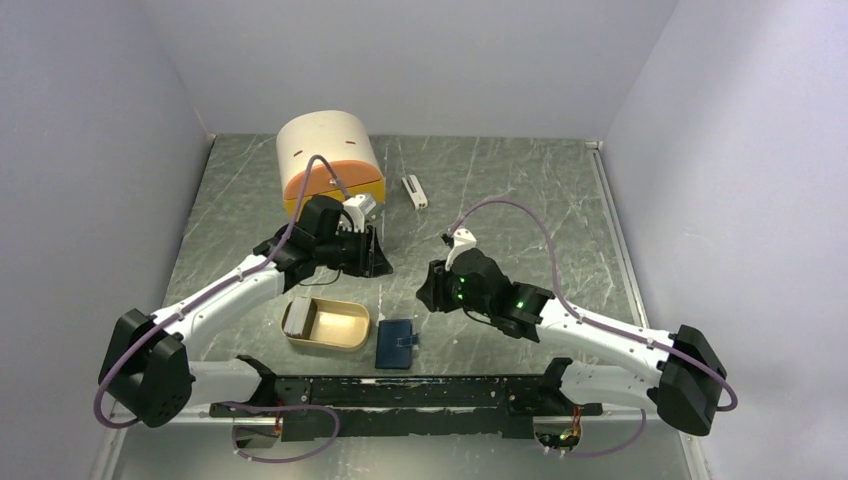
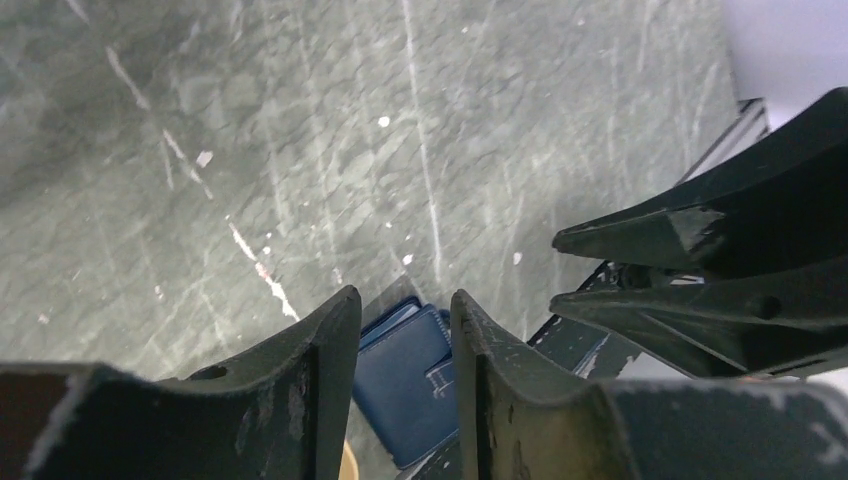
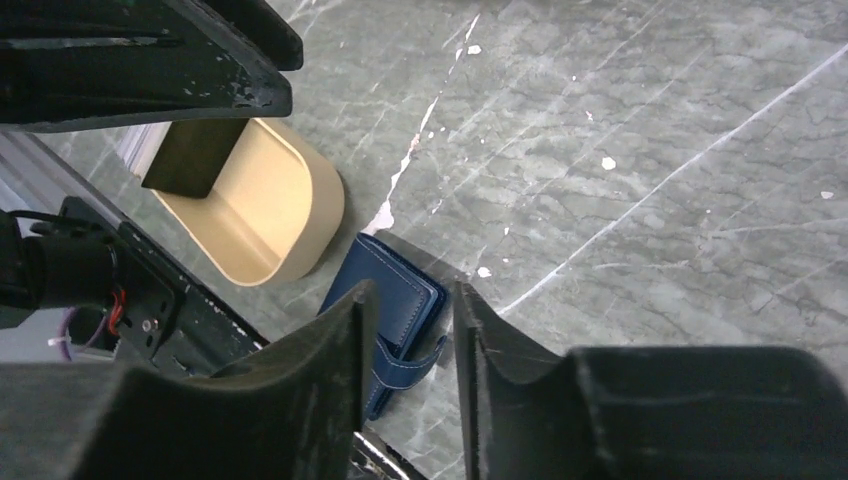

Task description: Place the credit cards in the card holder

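Observation:
A dark blue card holder [image 1: 394, 344] with a strap lies on the table [image 1: 520, 180] by the front edge, also seen in the left wrist view [image 2: 400, 395] and right wrist view [image 3: 380, 290]. Left of it, a tan tray [image 1: 340, 325] holds pale cards [image 1: 298, 317] with a dark face showing in the right wrist view. My left gripper [image 1: 375, 258] and right gripper [image 1: 427, 290] hang above the middle, facing each other, both part open with nothing seen between their fingers.
A white box [image 1: 325, 135] with orange and yellow front stands at the back left, a small white object [image 1: 415, 192] beside it. The right side of the table is clear. Grey walls surround it.

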